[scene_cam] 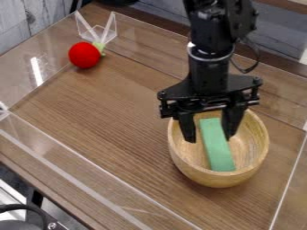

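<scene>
My black gripper (211, 110) hangs over a round tan bowl (218, 178) at the right, its fingers pointing down at the bowl's back part. A pale green bar (218, 151) lies lengthwise in the bowl, its near end toward the front. The fingers look apart, above or around the bar's far end; I cannot tell whether they touch it.
A red ball (84, 55) with a pale, translucent leafy shape (100, 32) behind it sits at the back left on the wooden table (96, 135). The table's middle and left are otherwise clear. Dark cables show at the bottom left.
</scene>
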